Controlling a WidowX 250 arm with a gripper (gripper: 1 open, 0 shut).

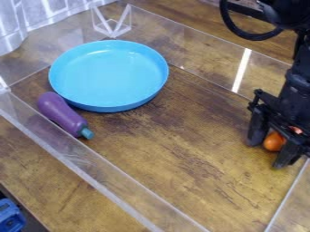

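Observation:
At the right edge of the wooden board, my black gripper [269, 136] is lowered around a small orange object [275, 141]. Its fingers straddle the object, and whether they grip it or only surround it is hard to see. A blue plate [108, 71] lies at the back left. A purple eggplant [58, 112] with a teal end lies to the plate's lower left.
Clear plastic walls border the wooden surface [158, 172], whose middle and front are bare. A white wire-like piece [112, 24] stands at the back, and a blue item [7, 217] sits outside at the lower left.

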